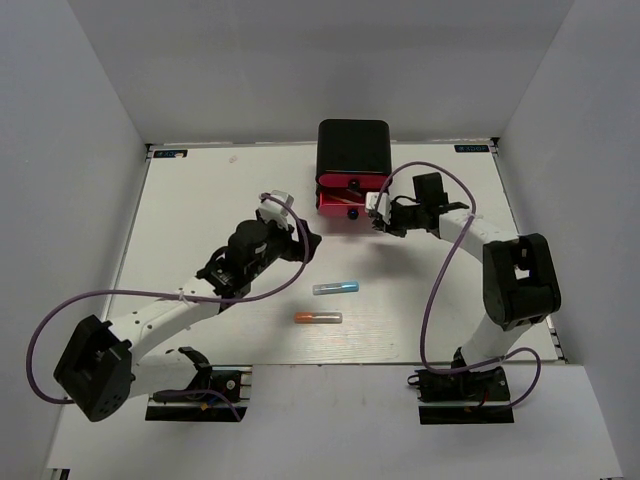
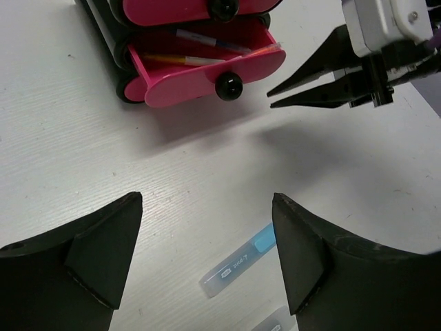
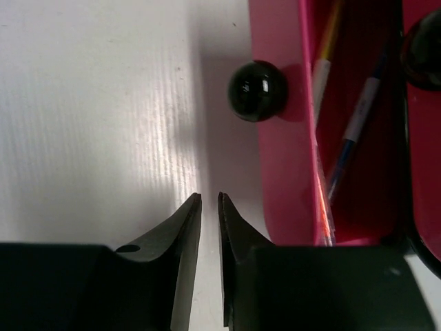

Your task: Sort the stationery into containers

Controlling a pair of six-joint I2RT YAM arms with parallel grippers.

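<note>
Two capped pieces lie on the table: one blue-capped (image 1: pixel 335 287), one orange-capped (image 1: pixel 318 317). Beyond them, a black cabinet (image 1: pixel 354 147) has its lower red drawer (image 2: pixel 186 88) pulled out. Inside lie a yellow-and-white pen (image 2: pixel 200 61) and a blue-and-white pen (image 3: pixel 360 110), with an orange-tinted clear item (image 3: pixel 324 207) along the front wall. My left gripper is open and empty, above the table left of the drawer front. My right gripper is shut to a narrow gap, nothing visible between its tips, close beside the drawer's black knob (image 3: pixel 258 91).
An upper drawer with its own black knob (image 2: pixel 223 7) sits just above the open one. Table surface (image 1: pixel 200 200) is clear on the left and at the far right.
</note>
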